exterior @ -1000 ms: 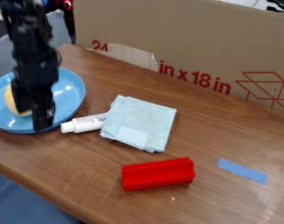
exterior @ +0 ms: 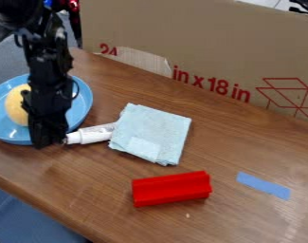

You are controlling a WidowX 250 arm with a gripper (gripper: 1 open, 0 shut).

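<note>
My black gripper (exterior: pixel 48 128) is low over the blue plate (exterior: pixel 77 109) at the left, in front of a yellow round item (exterior: pixel 16 104) on that plate. Its tip is near the capped end of a white tube (exterior: pixel 93 134); whether they touch I cannot tell. The fingers are dark and overlap in this view, with nothing visible held between them. A folded pale blue cloth (exterior: pixel 154 131) lies right of the tube, and a red block (exterior: pixel 171 189) lies nearer the front.
A cardboard box (exterior: pixel 207 47) stands along the back of the wooden table (exterior: pixel 244 142). A blue tape strip (exterior: pixel 262 185) is at the right. The table's left edge runs below the plate. The middle right is clear.
My gripper has shifted slightly on the plate over the last second, its tip staying near the tube's end. The other objects look unmoved.
</note>
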